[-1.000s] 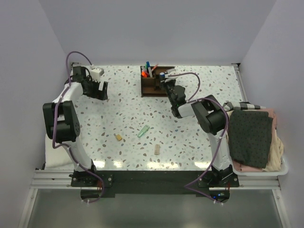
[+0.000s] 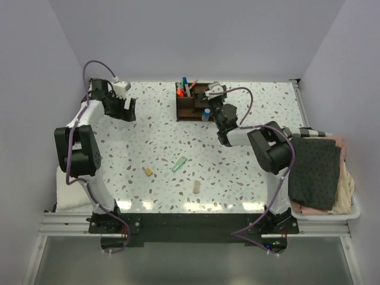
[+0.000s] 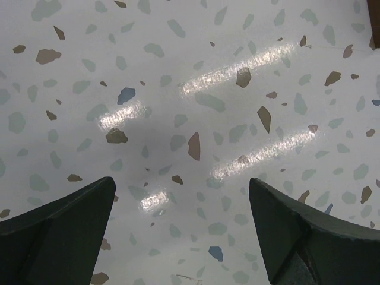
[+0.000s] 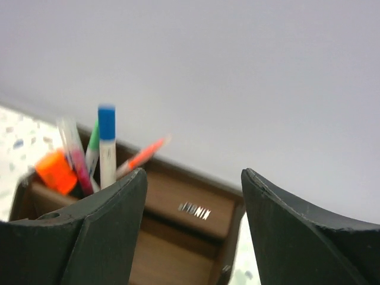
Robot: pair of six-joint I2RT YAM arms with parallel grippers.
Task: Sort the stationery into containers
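Note:
A dark brown organizer [image 2: 185, 116] stands at the back centre, holding pens and markers [image 4: 107, 145] and an orange item [image 4: 55, 171] in its left compartment. A blue-and-white item [image 2: 206, 114] is in its lower right. My right gripper [image 2: 214, 95] is open over the organizer's right side, nothing visible between its fingers. My left gripper [image 2: 123, 108] stands open over bare table at the back left. A green item [image 2: 179, 164], a small yellow block [image 2: 148, 171] and a beige block [image 2: 196, 186] lie on the table.
A white bin with folded cloths [image 2: 312, 172] is on the right, a pale cloth [image 2: 71, 189] at the left. The table's middle is largely clear.
My right gripper has moved slightly right; the blue item that was at it now shows lower in the organizer, apart from the fingers. The left arm has barely moved.

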